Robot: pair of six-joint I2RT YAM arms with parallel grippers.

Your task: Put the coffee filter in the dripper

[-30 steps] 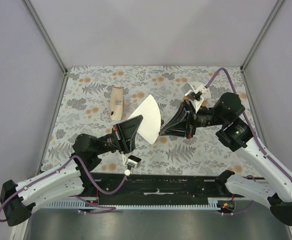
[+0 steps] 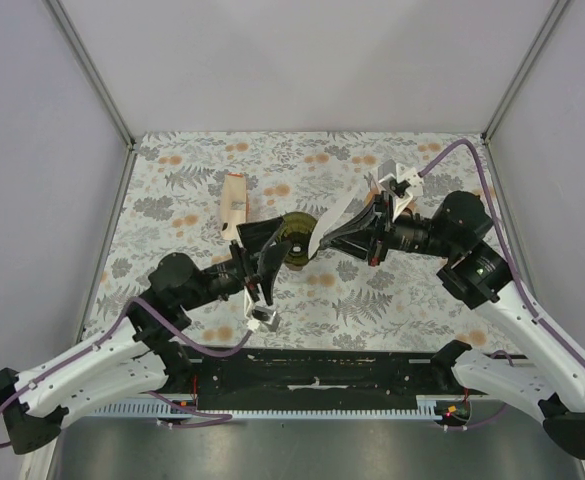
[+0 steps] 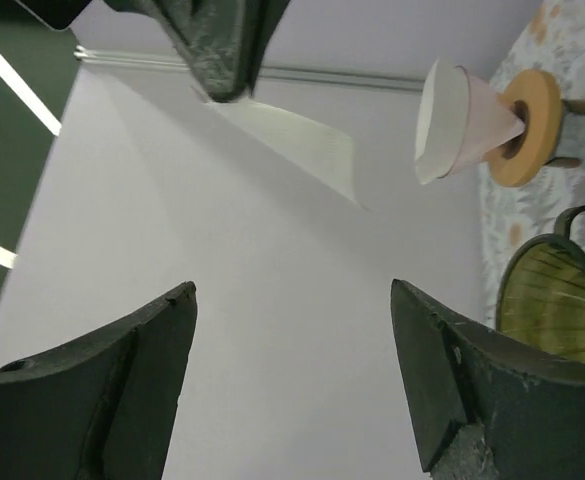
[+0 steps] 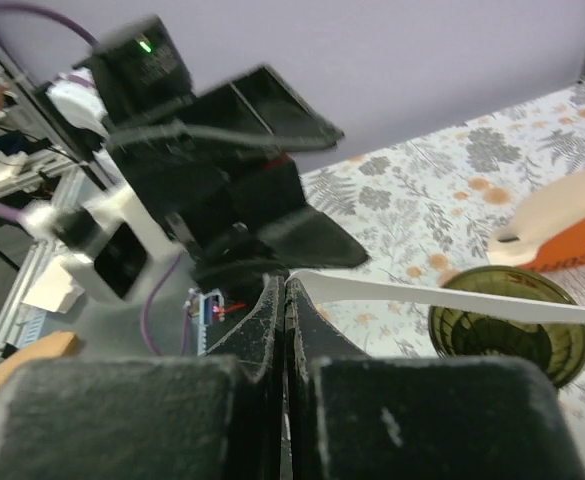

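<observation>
A white paper coffee filter (image 2: 337, 215) is held at its edge in my right gripper (image 2: 322, 243), whose fingers are shut on it; in the right wrist view it stretches rightward above the dripper. The green dripper stands on the mat below, also partly visible in the left wrist view (image 3: 547, 295). My left gripper (image 2: 267, 240) is open beside the dripper, to its left; in the left wrist view nothing is between its fingers.
An open orange-and-cardboard box lies behind the dripper to the left in the top view. A wooden stand with filters (image 3: 532, 125) is at the back right, partly behind the right arm. Much of the patterned mat is clear.
My left gripper has let go of the filter and opened. The filter, now in the right gripper alone, has swung to the upper right, uncovering the dripper.
</observation>
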